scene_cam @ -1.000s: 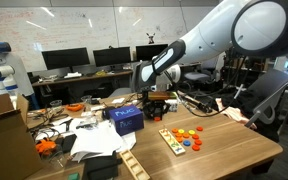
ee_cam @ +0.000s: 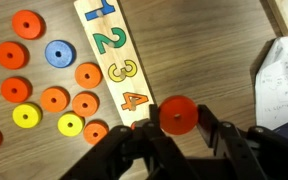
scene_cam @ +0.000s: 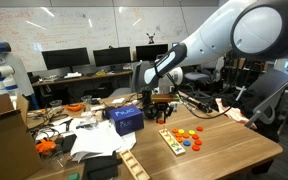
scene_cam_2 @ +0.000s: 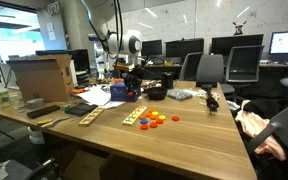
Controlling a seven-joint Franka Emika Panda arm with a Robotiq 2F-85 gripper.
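A red disc [ee_cam: 178, 115] with a small centre hole is held between the fingers of my gripper, which is shut on it. To its left in the wrist view lies a wooden number board [ee_cam: 125, 71] marked 1, 2, 3 and 4; the disc appears just right of the 4 end and above the table. Loose red, orange and yellow rings, such as an orange ring [ee_cam: 55, 99] and a yellow ring [ee_cam: 70, 124], lie beyond the board, with one blue ring [ee_cam: 59, 53]. Exterior view 1 has the gripper [scene_cam: 163, 117] behind the board [scene_cam: 171, 141].
A blue box [scene_cam: 127, 120] stands left of the gripper, by white papers [scene_cam: 92, 143]. Another wooden strip [scene_cam: 133, 165] lies nearer the front. A big cardboard box [scene_cam_2: 46, 80] is on the left in exterior view 2. The table's right front [scene_cam_2: 199, 150] is bare.
In exterior view 1 my gripper has shifted slightly to the right. The board and the loose rings look unmoved.
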